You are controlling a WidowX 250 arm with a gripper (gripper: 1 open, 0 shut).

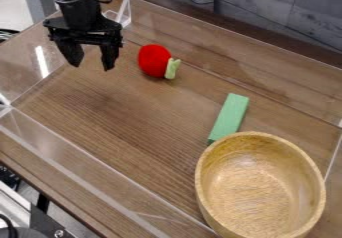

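My black gripper point(87, 52) hangs over the upper left of the wooden table, its fingers apart with nothing seen between them. To its right sits a red round object point(154, 59) with a pale yellow-green piece point(173, 69) at its right side, apart from the gripper.
A green bar point(229, 118) lies at the right middle. A large empty tan bowl point(258, 187) fills the lower right. The centre and lower left of the table point(120, 132) are clear. A dark ledge runs along the upper right.
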